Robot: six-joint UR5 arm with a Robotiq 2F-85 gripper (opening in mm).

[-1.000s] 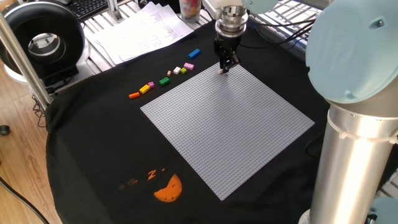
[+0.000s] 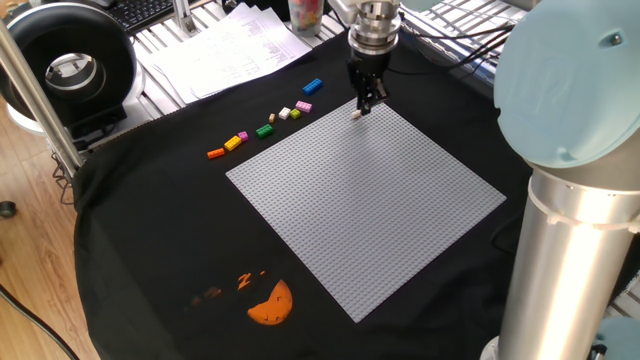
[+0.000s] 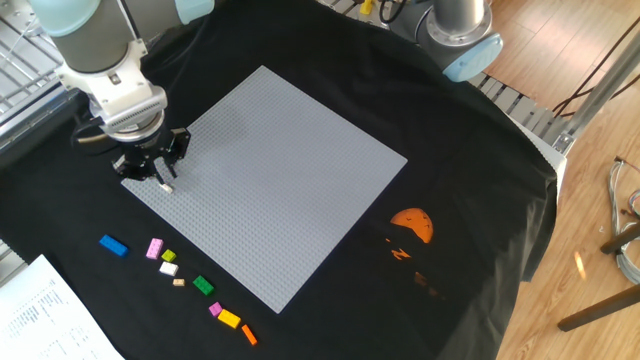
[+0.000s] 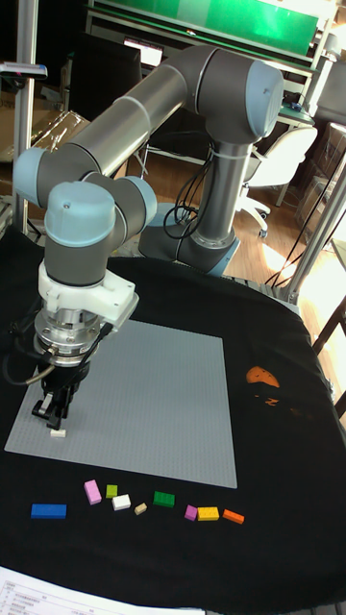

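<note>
My gripper (image 2: 369, 104) is over one corner of the grey baseplate (image 2: 365, 210), pointing down. Close by its fingertips, at that corner, is a small white brick (image 3: 167, 188); the same pale brick (image 4: 59, 432) shows just below the fingers in exterior view 3. Whether the fingers touch the brick, or how far apart they stand, is too small and dark to tell. The rest of the baseplate is bare. Along its near side in exterior view 3, loose bricks lie on the black cloth, among them a blue brick (image 4: 48, 510), a green brick (image 4: 163, 499) and an orange brick (image 4: 234, 516).
Also in that loose row are a pink brick (image 3: 154, 248), a second white brick (image 3: 169, 269) and a yellow brick (image 3: 229, 318). Paper sheets (image 2: 225, 50) lie beyond the row. The black cloth around the orange print (image 2: 271, 303) is free of bricks.
My gripper has shifted very slightly to the right in exterior view 1. The white brick beside it stays in nearly the same place, and the loose bricks have not moved.
</note>
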